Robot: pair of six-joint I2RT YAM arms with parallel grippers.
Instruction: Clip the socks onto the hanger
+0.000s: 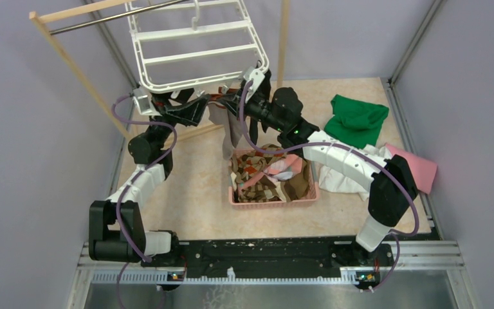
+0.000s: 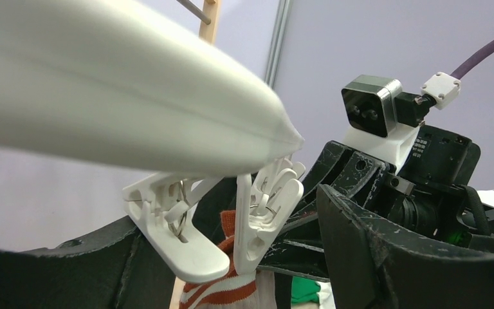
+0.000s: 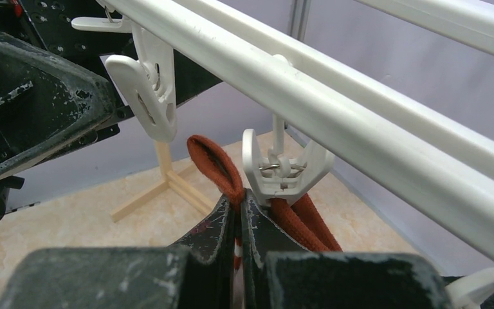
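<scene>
The white hanger (image 1: 199,55) spreads its bars at the top, with clips along its lower edge. In the right wrist view my right gripper is shut on a rust-coloured sock cuff (image 3: 215,164), whose loop stands above the fingertips. Just right of it, a clip (image 3: 283,170) has another rust-coloured cuff (image 3: 302,225) in it. A free-hanging clip (image 3: 149,87) is up and left of the held cuff, beside a left gripper finger (image 3: 38,109). My left gripper is part open, with white clips (image 2: 180,225) showing between its fingers. The sock's grey leg (image 1: 230,132) hangs down.
Below stands a pink basket (image 1: 273,204) of mixed socks. Green cloth (image 1: 357,121), white cloth (image 1: 344,177) and a pink piece (image 1: 418,167) lie at the right. A wooden frame (image 1: 71,61) surrounds the hanger. Both grippers are close together under its front bar.
</scene>
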